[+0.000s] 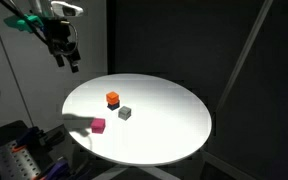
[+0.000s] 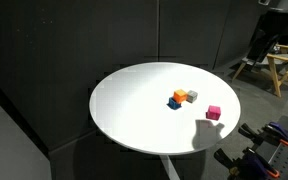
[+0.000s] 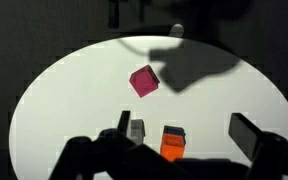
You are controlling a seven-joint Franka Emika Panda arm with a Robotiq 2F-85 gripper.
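High above the left side of the round table, clear of every block, my open gripper (image 1: 66, 65) has nothing between its fingers. In the wrist view its two fingers (image 3: 244, 136) stand wide apart. A pink-red cube (image 1: 98, 126) lies nearest the table's front left edge; from above it is the cube (image 3: 144, 81) by itself. Farther in is a grey block (image 1: 125, 113). Close to that, an orange cube (image 2: 180, 96) appears to rest on a blue block (image 2: 174, 104). My gripper's dark body partly covers the grey and orange blocks in the wrist view.
The white round table (image 1: 164, 110) is bare across its right half in the first exterior view. Dark floor surrounds it. A wooden chair (image 2: 280, 70) stands beyond the table in the second exterior view.
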